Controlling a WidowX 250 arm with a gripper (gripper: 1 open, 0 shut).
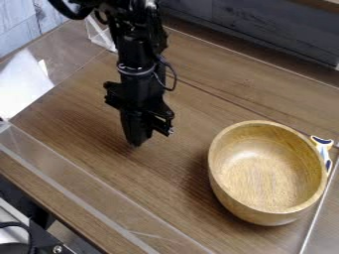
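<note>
My black gripper (137, 126) points down just over the wooden table (159, 189), left of the middle of the view, its fingers shut with no object visible between them. A light wooden bowl (265, 169) stands on the right, apart from the gripper.
The table is bare between the gripper and the bowl and toward the back. A small white item (320, 149) lies at the right edge behind the bowl. Clear strips and cables run along the near left edge.
</note>
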